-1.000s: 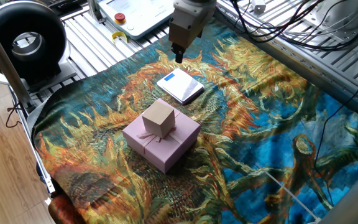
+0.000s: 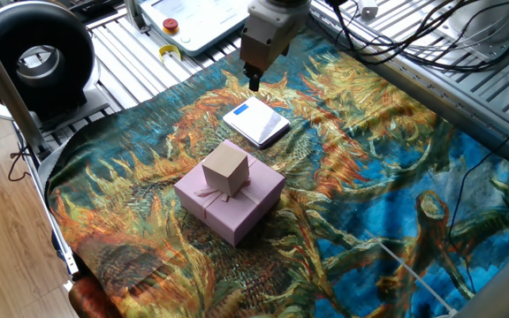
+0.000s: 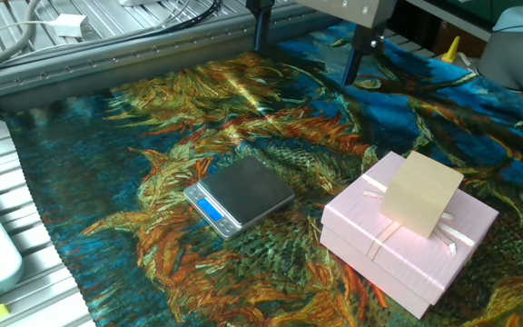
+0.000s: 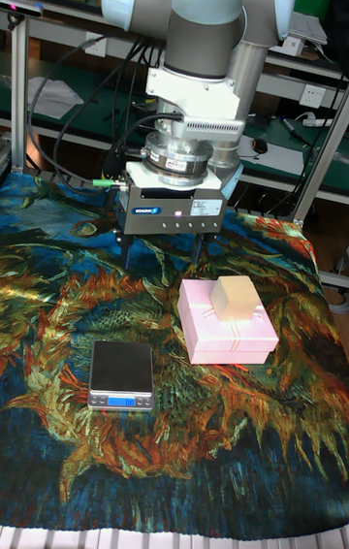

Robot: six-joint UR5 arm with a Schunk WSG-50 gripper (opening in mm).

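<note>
A pale wooden cube [image 2: 225, 170] rests on the lid of a pink gift box [image 3: 384, 265] tied with a light ribbon. Beside that box lies a small kitchen scale [image 4: 121, 375], its dark platform [image 3: 243, 188] bare and its blue display lit. My gripper [image 4: 162, 251] hangs beyond both, on the arm's side of the cloth. Its two dark fingers [image 4: 198, 247] are spread wide, with only air between them. Exterior view 2 also shows the gripper [image 3: 303, 64] open, cut off by the top edge. It touches neither the cube, the box nor the scale.
A patterned sunflower cloth [image 4: 73, 476] covers the table, free around the scale and box. In exterior view 1, a tablet with a red button [image 2: 171, 26] lies at the back, a black ring-shaped object [image 2: 69, 62] stands at left, and black cables [image 2: 387, 44] run along the back right.
Cube, box and scale stay still.
</note>
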